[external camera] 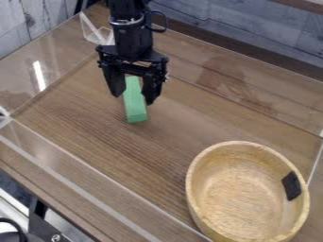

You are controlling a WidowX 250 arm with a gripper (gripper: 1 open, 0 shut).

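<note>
My black gripper (134, 85) hangs over a green object (136, 112) lying on the wooden table, its two fingers open on either side of the object's upper part. The gripper partly hides the object; whether the fingers touch it I cannot tell.
A large round beige bin (246, 222) with a dark handle patch stands at the lower right. The wooden table (89, 142) is otherwise clear around the green object. Table edges show at the left and at the top right.
</note>
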